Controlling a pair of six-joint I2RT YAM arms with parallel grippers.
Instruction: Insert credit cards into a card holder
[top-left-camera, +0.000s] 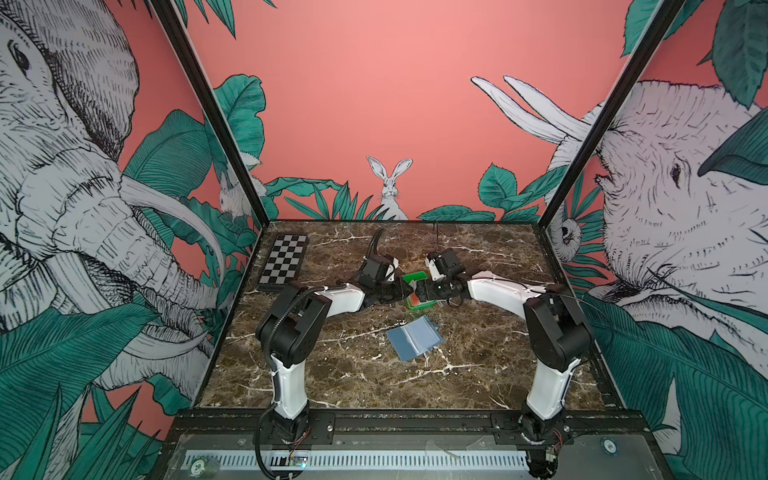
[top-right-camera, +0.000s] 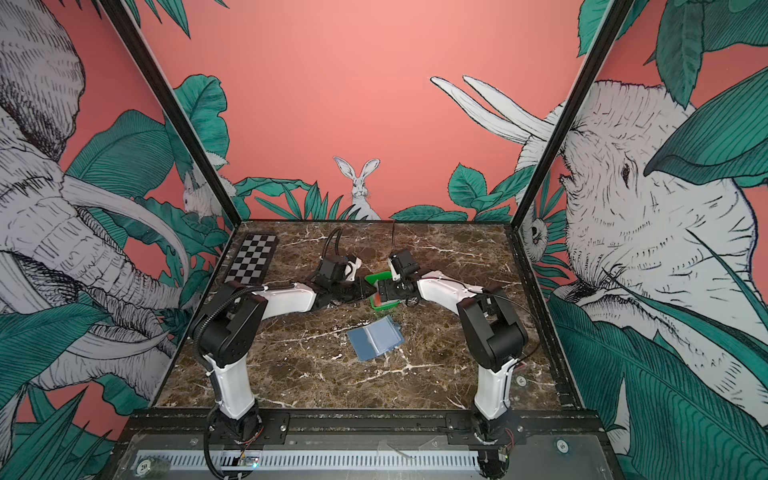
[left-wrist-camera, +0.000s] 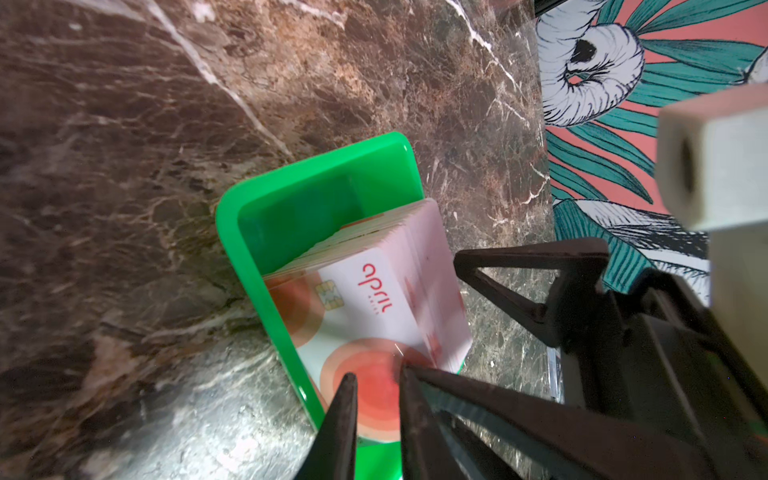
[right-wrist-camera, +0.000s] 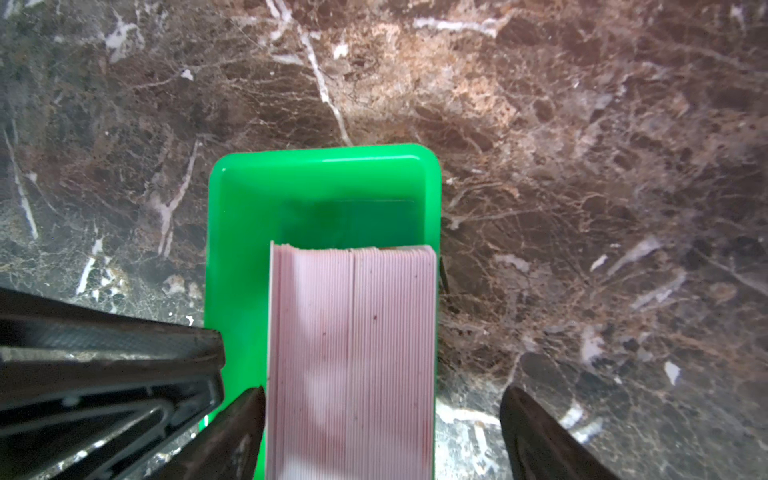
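A green tray (right-wrist-camera: 324, 156) holds a thick stack of cards (right-wrist-camera: 352, 344) standing on edge. In the left wrist view the end card (left-wrist-camera: 376, 296) shows "april" and a gold chip. My left gripper is at the stack's left side, its fingertips a narrow gap apart, with no card visible between them. Over the tray, my right gripper is open, one finger on either side of the stack; its right finger (right-wrist-camera: 544, 440) stands clear of the cards. The blue card holder (top-left-camera: 414, 337) lies spread open on the table in front of the tray.
A black-and-white checkered board (top-left-camera: 285, 257) lies at the back left. Both grippers are close together over the tray. The table in front of the card holder and at the right is clear.
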